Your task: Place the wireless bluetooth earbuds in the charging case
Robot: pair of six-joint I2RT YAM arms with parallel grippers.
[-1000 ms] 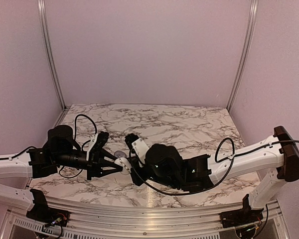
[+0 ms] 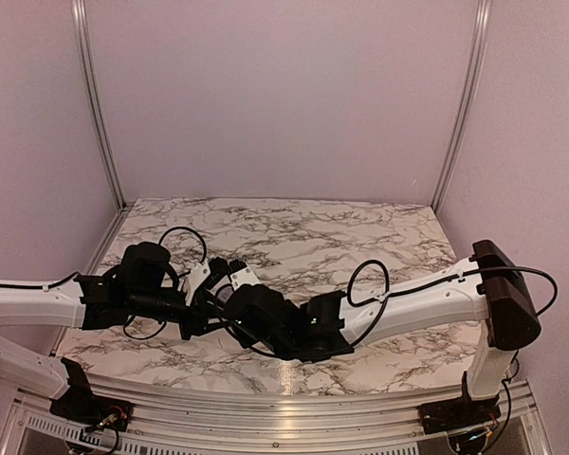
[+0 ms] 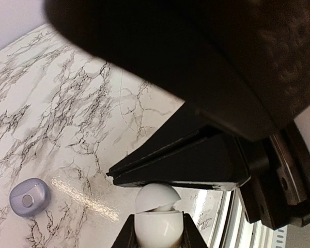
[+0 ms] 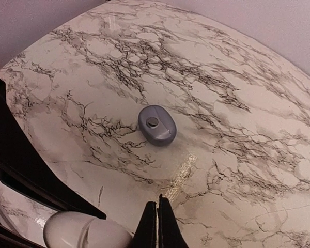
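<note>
The white charging case (image 3: 158,230) is held upright in my left gripper, its lid (image 3: 156,196) resting on top with a narrow uneven seam. My right gripper is shut, nothing visible between its tips; in the left wrist view its black fingers (image 3: 186,170) reach just over the lid. In the right wrist view the case (image 4: 88,231) lies at the lower left beside those tips. Whether earbuds are inside cannot be seen. In the top view both grippers meet at the front centre, hiding the case.
A small lilac oval object with a round button lies on the marble table, also seen in the left wrist view (image 3: 30,197). The back and right of the table are clear; walls enclose three sides.
Over the last second my right arm has moved left and my left arm slightly right, so the grippers now overlap in the top view, covering the white case that showed between them.
</note>
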